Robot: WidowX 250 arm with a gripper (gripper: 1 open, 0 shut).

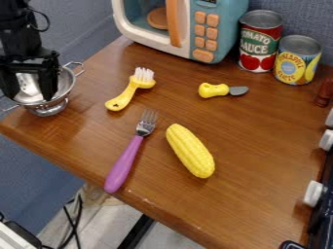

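Note:
My black gripper (pixel 29 74) is at the left edge of the view, lowered over a steel colander (pixel 47 104) with wire handles that sits at the table's left edge. A pale object (pixel 27 86) shows between or just below the fingers, inside the colander. Whether the fingers are closed on it is unclear at this size.
On the wooden table (pixel 156 199) lie a yellow brush (pixel 124 95), a purple fork (pixel 128 160), yellow corn (pixel 192 151) and a small yellow-handled tool (pixel 215 90). A toy microwave (pixel 182 24) and two cans (pixel 259 44) stand at the back. Dark appliances line the right edge.

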